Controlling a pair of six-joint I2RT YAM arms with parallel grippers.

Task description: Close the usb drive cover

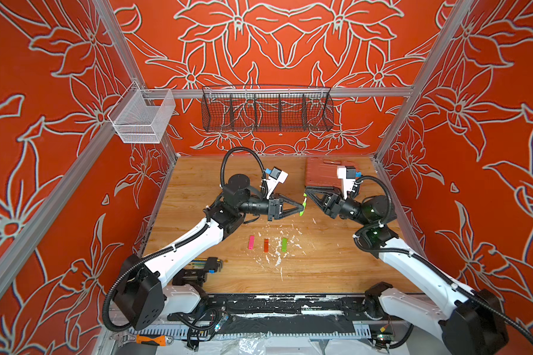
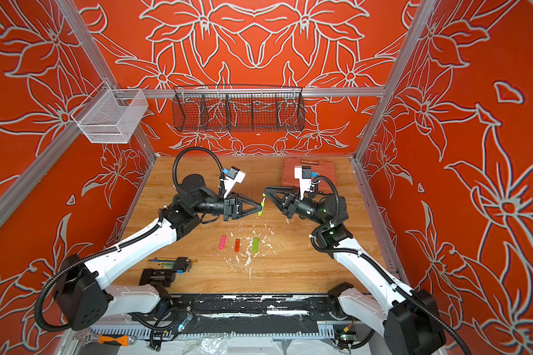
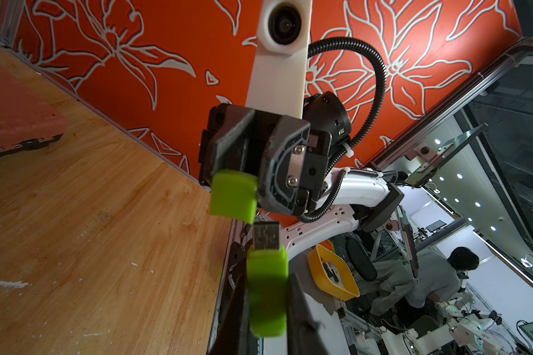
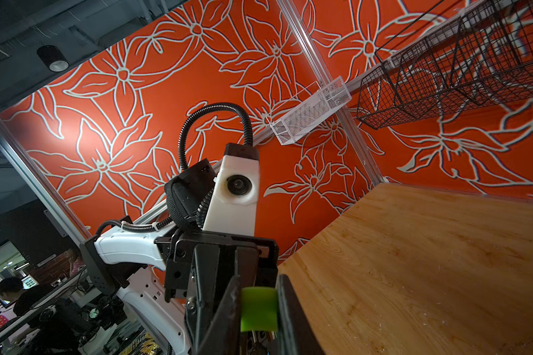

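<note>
A green usb drive, its metal plug bare and pointing up in the left wrist view, is gripped by my left gripper near the middle of the workspace. Just above and slightly aside from the plug, apart from it, is the green cover, held by my right gripper. Both grippers are shut and face each other above the table. In the right wrist view the cover sits between dark fingers.
Pink, red and green pieces lie on the wooden table among white flecks. A red case stands at back right, tools at front left. Wire baskets hang above the back.
</note>
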